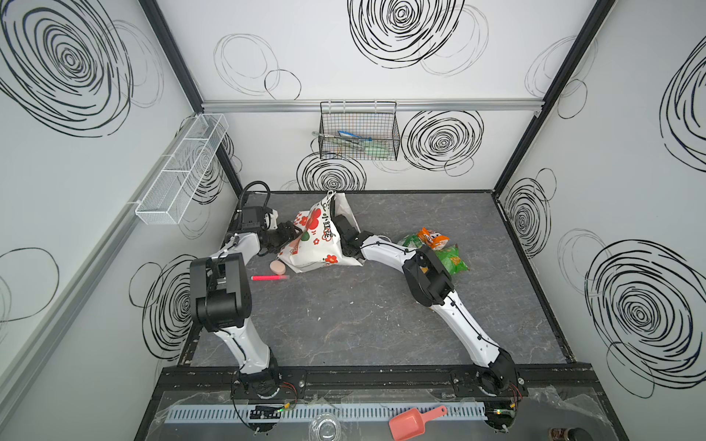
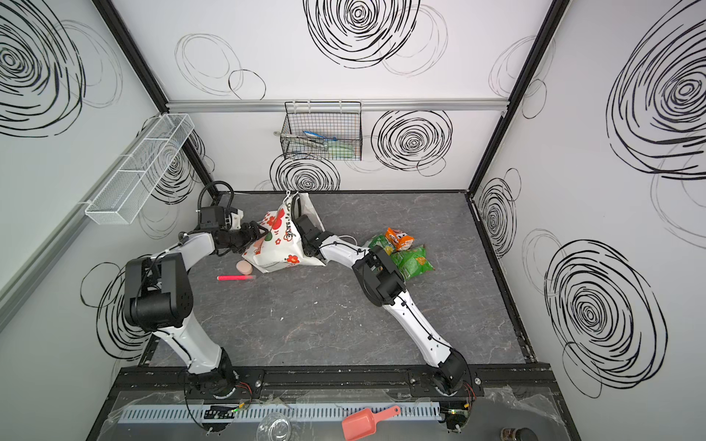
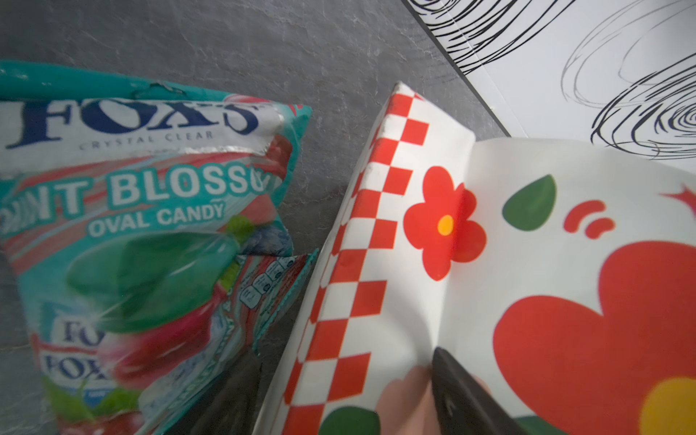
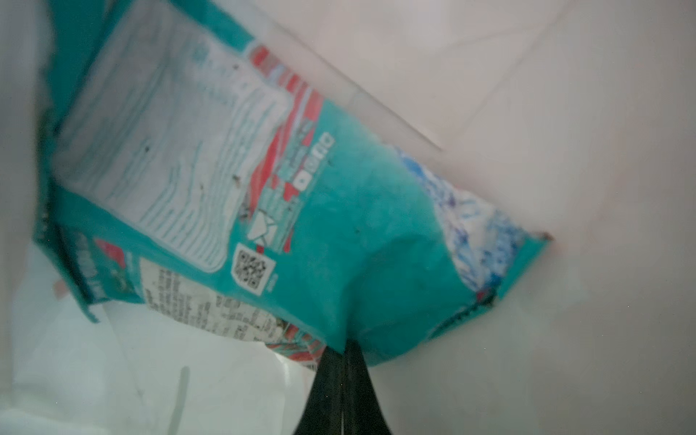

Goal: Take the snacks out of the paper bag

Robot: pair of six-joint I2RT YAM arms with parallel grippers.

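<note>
The white flowered paper bag (image 1: 312,246) lies tipped on the table's back left. My left gripper (image 1: 292,229) is at its left side; in the left wrist view its part-open fingers straddle the checked fold, beside a teal Fox's candy bag (image 3: 123,181). My right gripper is inside the paper bag, shut, its tips against a teal snack pack (image 4: 304,203); whether any of it is pinched is unclear.
Snack packs, orange (image 1: 434,239) and green (image 1: 452,258), lie right of the paper bag. A pink stick (image 1: 268,278) and a pinkish round object lie at the middle left. The front middle is clear.
</note>
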